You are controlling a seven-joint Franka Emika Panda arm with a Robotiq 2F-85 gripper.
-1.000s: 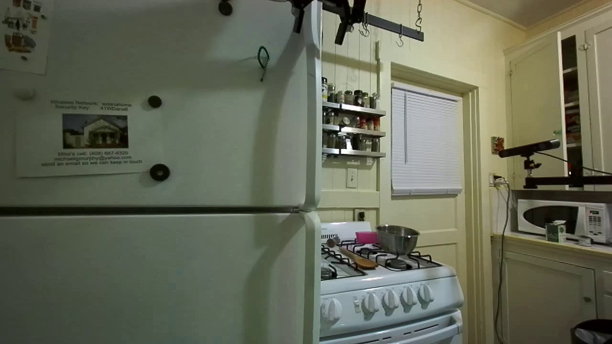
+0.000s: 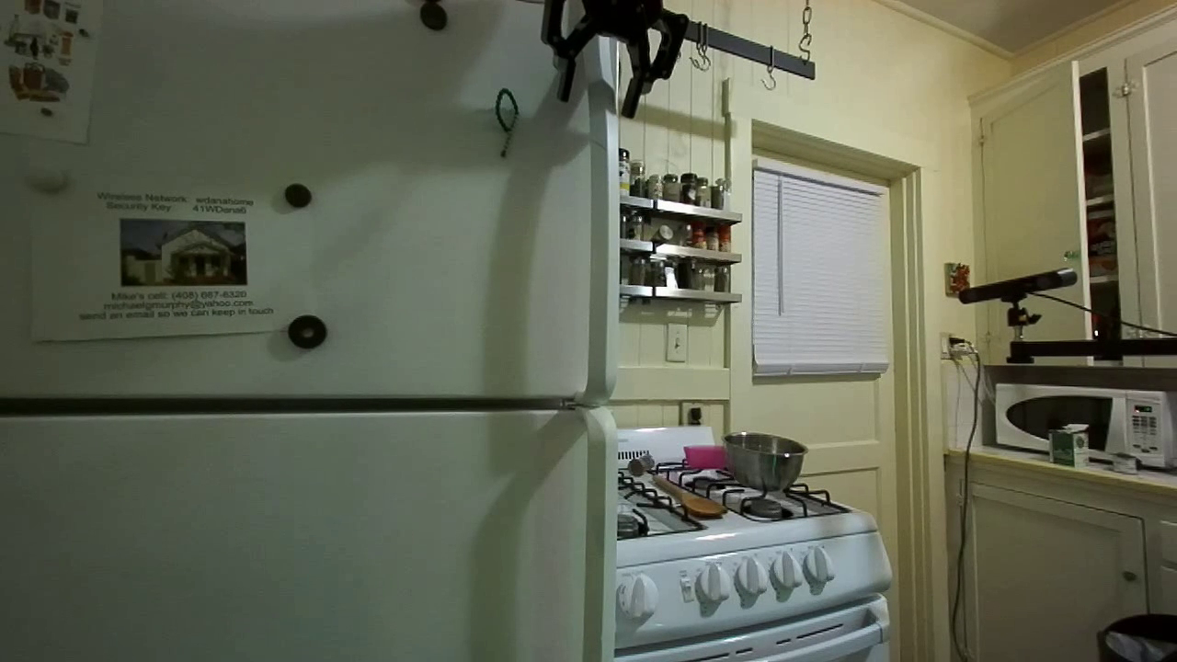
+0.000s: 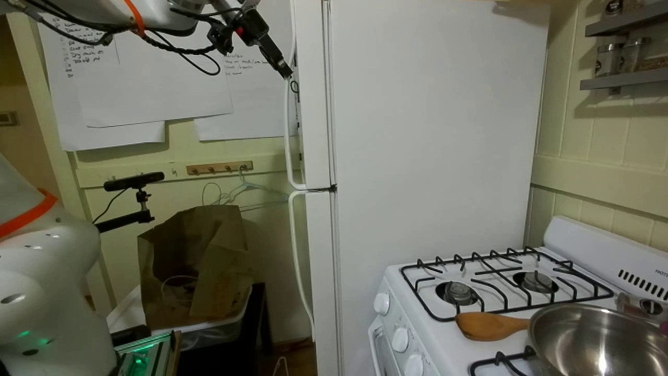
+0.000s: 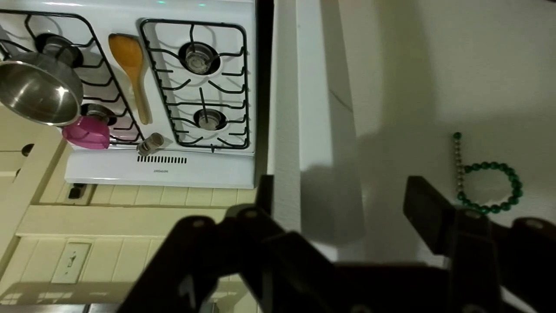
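My gripper [image 2: 597,101] hangs by the upper fridge door near its right edge, with its fingers partly open. In the wrist view the two fingertips [image 4: 417,195] stand well apart, and nothing is held between them. A loop of green beads with a silvery tail [image 4: 485,165] hangs on the white fridge door [image 4: 385,156], just beyond the right-hand finger. Exterior view 1 has the bead loop [image 2: 507,95] to the left of the gripper and a little lower. From the side, the fingertips [image 3: 286,70] appear close to the door front; whether they touch cannot be told.
Right of the fridge stands the stove [image 2: 761,552] with a metal bowl [image 2: 764,462], a wooden spoon [image 3: 488,326] and a pink item [image 4: 88,133]. Spice shelves [image 2: 680,210] line the wall behind. Magnets [image 2: 308,331] and a printed sheet [image 2: 66,265] are on the fridge door.
My gripper has shifted left and slightly down, nearer the bead loop in exterior view 1. Its fingers look a little closer together. The beads and the fridge door have not moved.
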